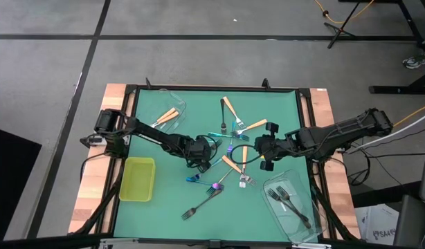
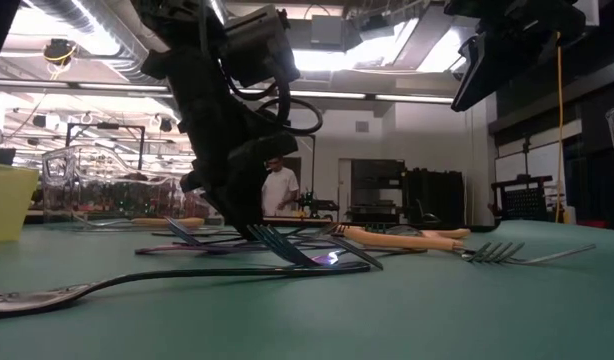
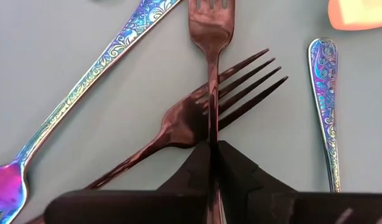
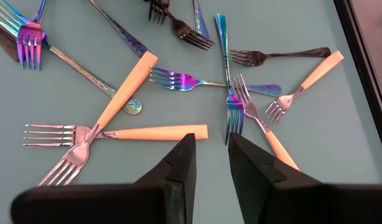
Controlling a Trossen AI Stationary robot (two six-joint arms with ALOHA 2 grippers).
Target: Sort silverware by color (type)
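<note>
In the left wrist view, my left gripper is shut on the handle of a dark fork (image 3: 211, 37), whose head points away from the fingers. A second dark fork (image 3: 181, 121) lies crosswise under it. My right gripper stands open above the mat with nothing held. Below it lie wooden-handled forks (image 4: 160, 132) and several rainbow forks (image 4: 234, 112); one more dark fork (image 4: 250, 58) rests farther up. Dark forks (image 1: 285, 194) are in the clear tray at the lower right, and wooden-handled pieces (image 1: 166, 116) are in the clear container at upper left.
An empty yellow bin (image 1: 137, 180) stands at the mat's left side. The clear right tray (image 1: 275, 183) is near the front right. The front middle of the green mat (image 1: 247, 225) is mostly bare.
</note>
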